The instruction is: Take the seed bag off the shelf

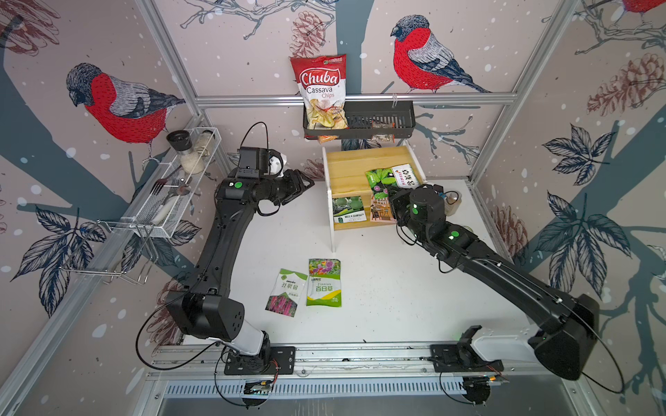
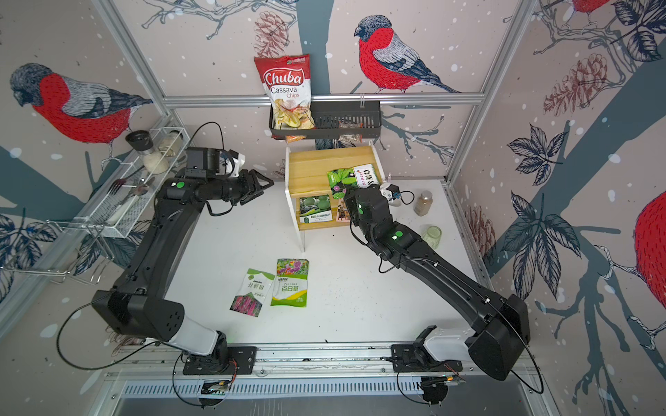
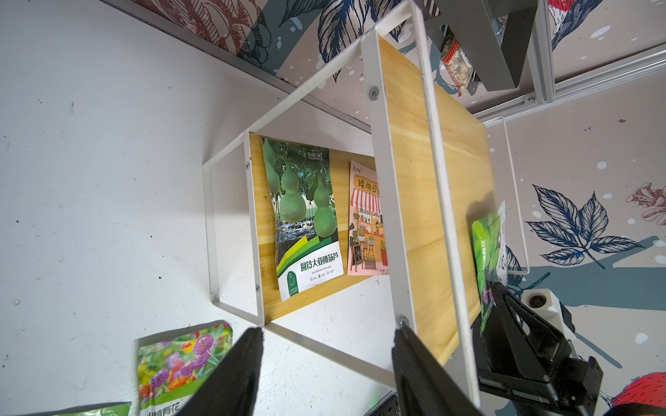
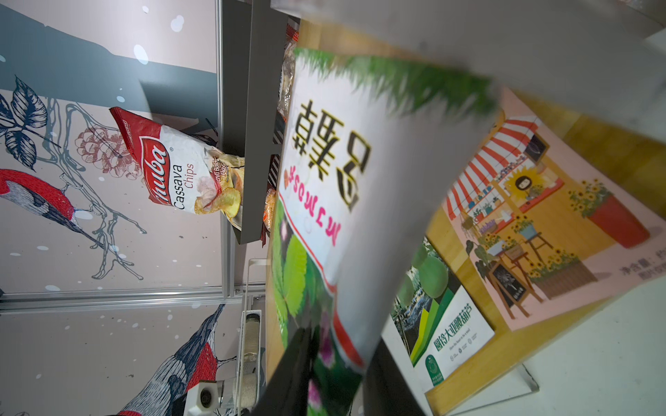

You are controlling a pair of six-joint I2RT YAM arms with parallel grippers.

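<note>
A green-and-white seed bag (image 1: 383,176) rests on the top wooden board (image 1: 347,166) of the small shelf, at its right side. My right gripper is at the bag's near end; in the right wrist view the bag (image 4: 333,201) runs down between its fingers and bends. Whether they pinch it is unclear. My left gripper stands open and empty left of the shelf. On the lower board sit a gourd seed bag (image 3: 305,215) and a pink sunflower seed bag (image 4: 555,222).
Two more seed bags, a zinnia one (image 1: 324,283) and a white-green one (image 1: 286,292), lie flat on the table. A dark rack (image 1: 378,119) with chips (image 1: 322,90) hangs behind the shelf. Jars (image 2: 423,203) stand to the right; the front right table is clear.
</note>
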